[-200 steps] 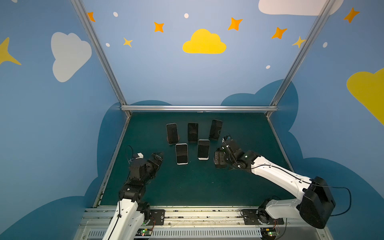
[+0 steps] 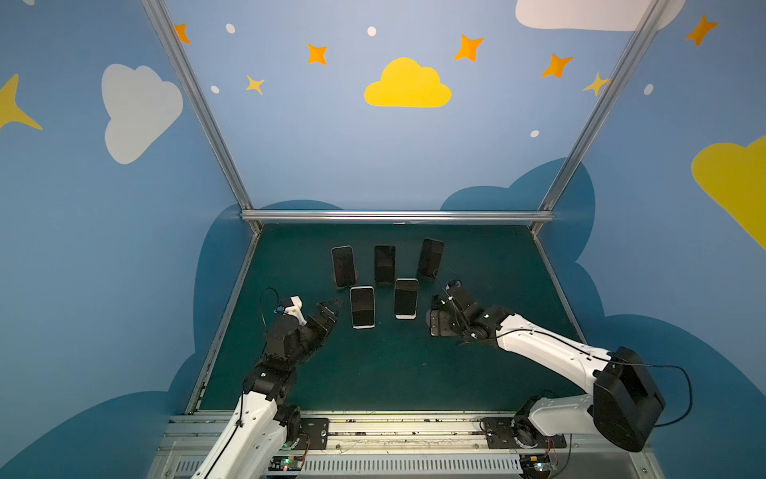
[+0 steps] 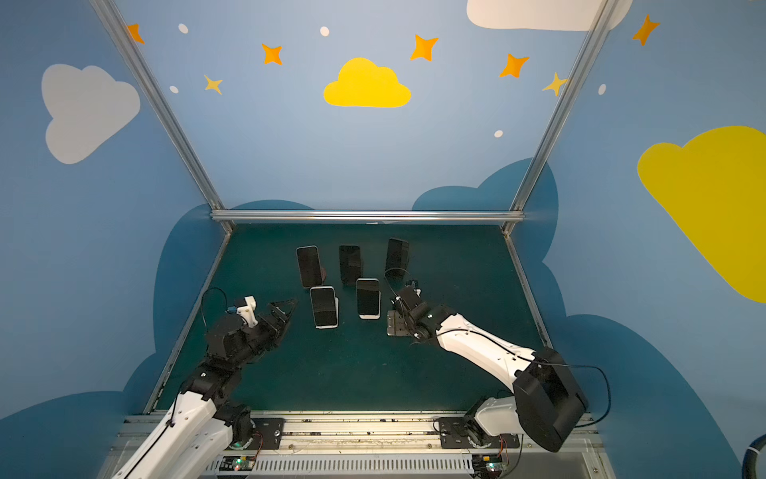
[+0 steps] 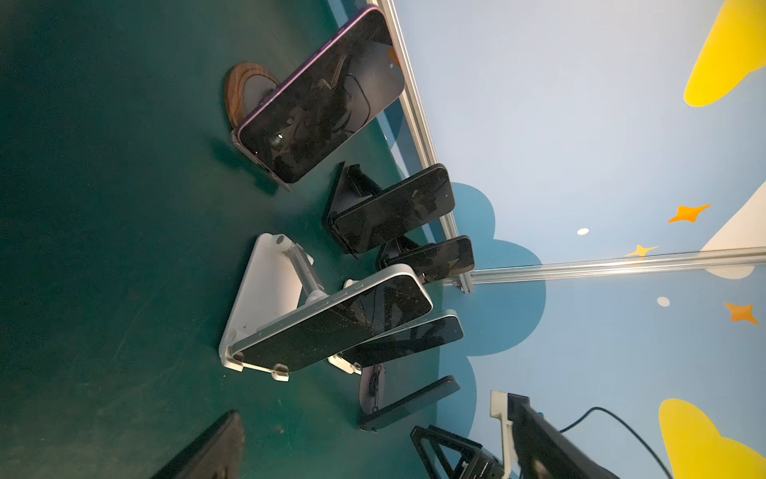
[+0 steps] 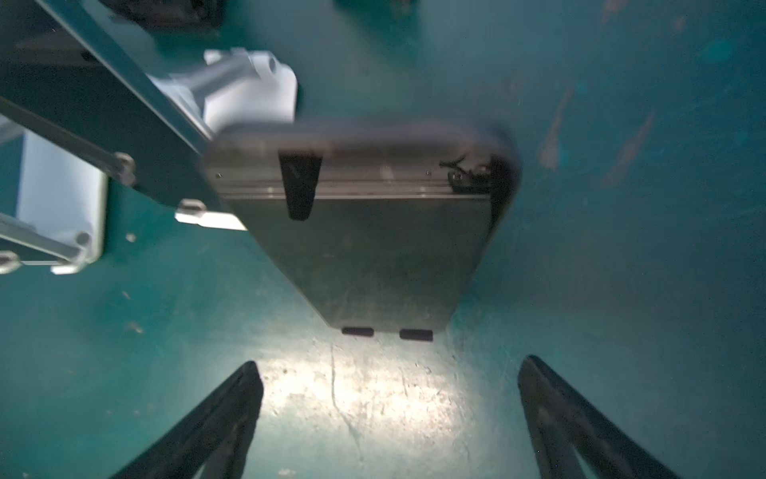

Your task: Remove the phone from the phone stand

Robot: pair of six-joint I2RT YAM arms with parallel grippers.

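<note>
Several phones lean on stands in two rows. The front right phone (image 5: pixel 383 255) sits on its stand, and two dark lips (image 5: pixel 415 334) hold its lower edge in the right wrist view. My right gripper is open above and in front of it, nothing between its fingers. From above, the right arm partly covers this phone. My left gripper (image 2: pixel 329 308) is open and empty, left of the front left phone (image 2: pixel 362 306), which rests on a white stand (image 4: pixel 263 287). The front middle phone (image 2: pixel 405 297) also stands on a white one.
Behind stand the back left phone (image 2: pixel 344 266) on a wooden stand (image 4: pixel 241 92), the back middle phone (image 2: pixel 384 264) and the back right phone (image 2: pixel 431 258). Stands are close together. Bare green table (image 2: pixel 375 367) lies in front.
My left gripper has shifted a little right, towards the front left phone. The right arm swung a little left and is still over the front right phone. The phones look unmoved.
</note>
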